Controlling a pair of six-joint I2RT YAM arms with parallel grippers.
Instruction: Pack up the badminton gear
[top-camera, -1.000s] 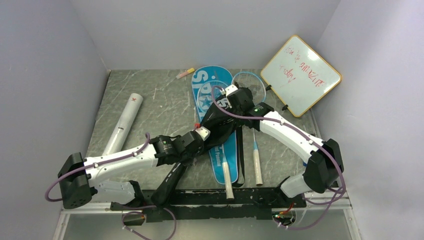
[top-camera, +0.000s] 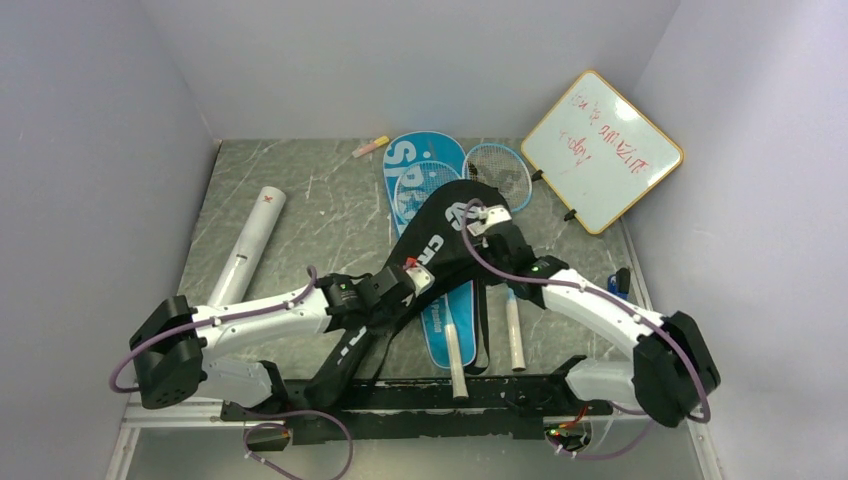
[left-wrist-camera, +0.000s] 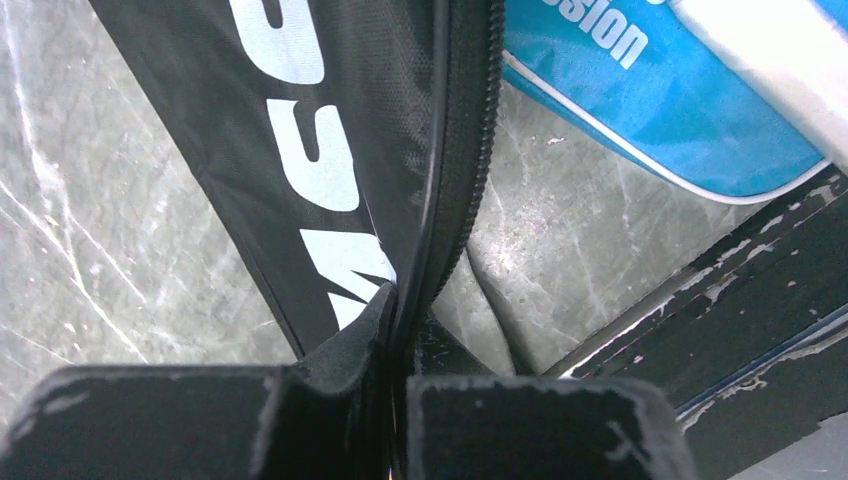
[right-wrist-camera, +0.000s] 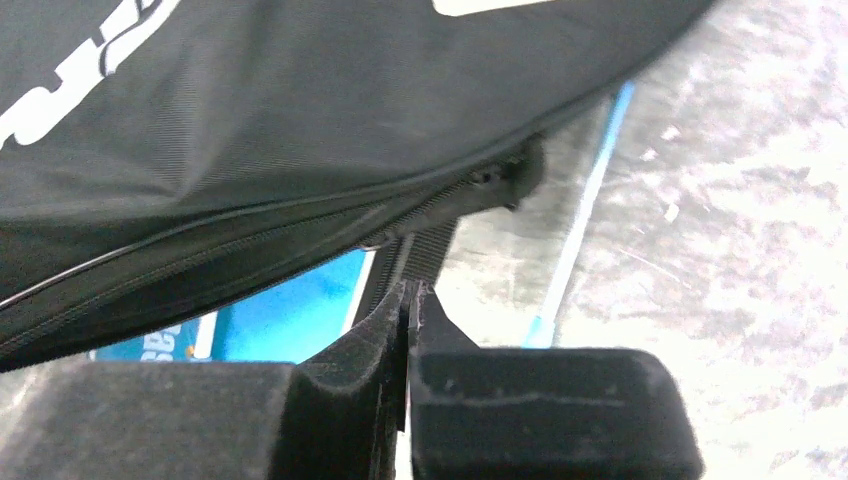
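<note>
The black racket bag (top-camera: 440, 240) lies diagonally across the blue bag (top-camera: 435, 335) and two rackets, one with its head (top-camera: 497, 175) at the back. My left gripper is shut on the black bag's zipped edge (left-wrist-camera: 460, 160). My right gripper is shut, nothing visible between its fingers, just beside the bag's open zip edge (right-wrist-camera: 250, 250). A racket shaft (right-wrist-camera: 585, 220) shows to the right of it. Two white handles (top-camera: 454, 365) (top-camera: 515, 335) point toward the front.
A white shuttle tube (top-camera: 245, 245) lies at the left, a small yellow-capped item (top-camera: 370, 147) at the back, and a whiteboard (top-camera: 600, 150) at the back right. The floor between tube and bags is clear.
My right gripper has moved right and toward the front. The black bag's upper part is now spread flatter and wider. My left gripper has shifted slightly right.
</note>
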